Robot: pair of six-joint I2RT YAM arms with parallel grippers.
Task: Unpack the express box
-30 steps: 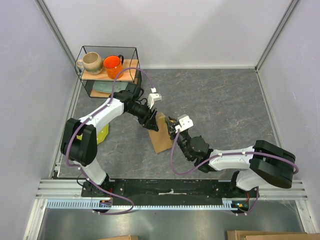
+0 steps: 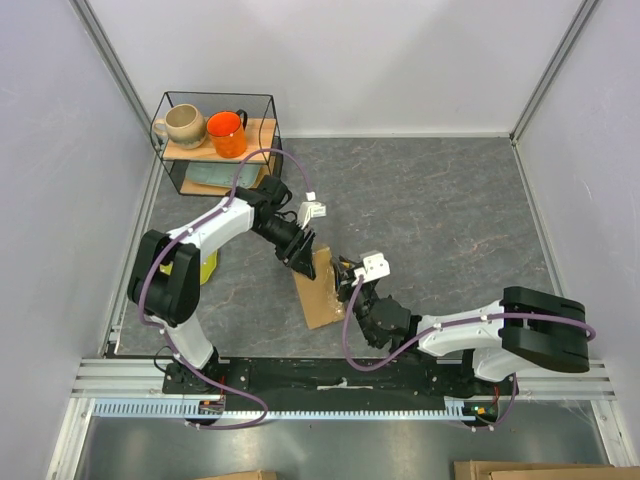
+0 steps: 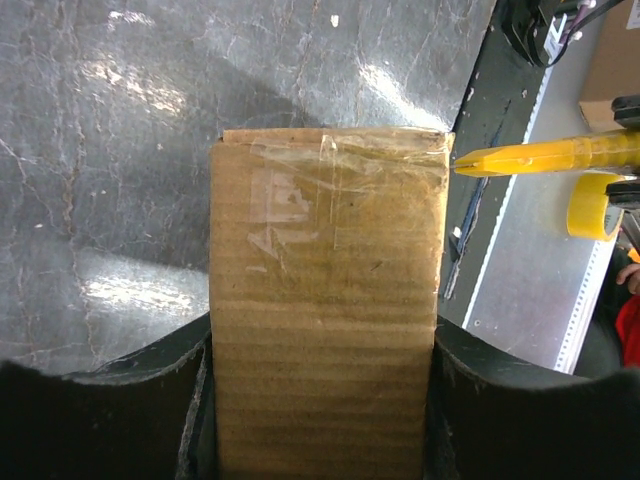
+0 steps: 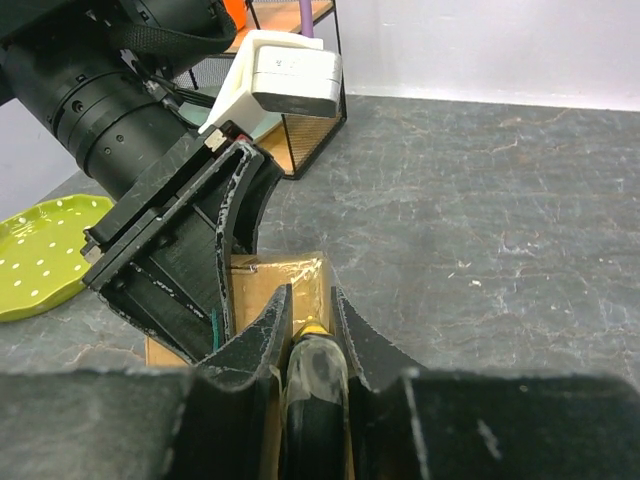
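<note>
A brown cardboard box [image 3: 325,290] with clear tape across its top end is held in my left gripper, whose black fingers press on both long sides. In the top view the box [image 2: 318,300] hangs tilted over the floor's front half. My right gripper is shut on a yellow-tipped cutter [image 3: 540,157] with a dark handle [image 4: 316,400]. In the left wrist view the cutter's tip points at the box's taped upper right corner, very close to it or touching; contact cannot be told for sure. Most of the box is hidden behind the fingers in the right wrist view.
A wire rack [image 2: 275,130] with a beige mug [image 2: 185,126] and an orange mug [image 2: 227,134] stands at the back left. A green dotted tray [image 4: 45,250] lies beside the left arm. A yellow tape roll [image 3: 590,207] shows beyond the front edge. Grey floor at back right is free.
Both grippers have shifted slightly towards the front, the box and cutter moving with them. The cutter stays close to the box's edge, and both grips are unchanged.
</note>
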